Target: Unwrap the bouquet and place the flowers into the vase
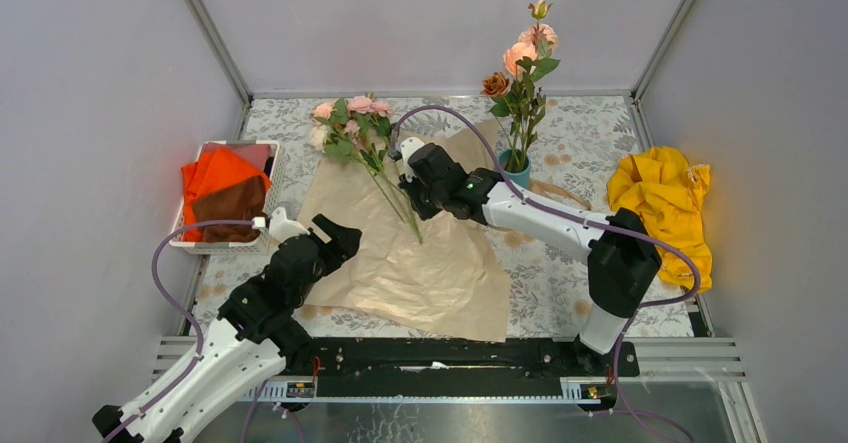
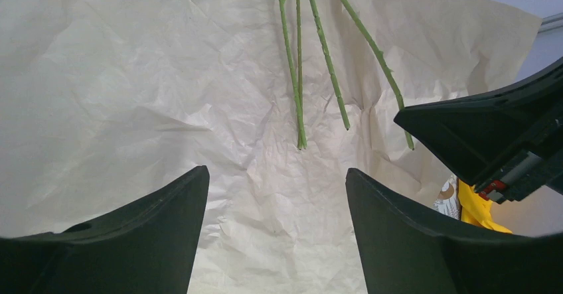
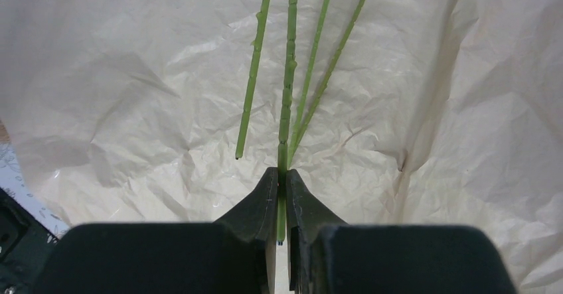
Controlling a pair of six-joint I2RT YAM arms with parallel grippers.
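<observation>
Pink and white flowers lie at the back of the brown paper, stems toward me. My right gripper is over them, shut on a flower stem; in the left wrist view it holds that stem above the others. My left gripper stands open, left of the stem ends, nothing between its fingers. The teal vase holds tall peach, brown and yellow roses, at the back right, partly behind my right arm.
A white basket of orange and brown cloths is at the left. A crumpled yellow cloth lies at the right. The front of the paper is mostly clear.
</observation>
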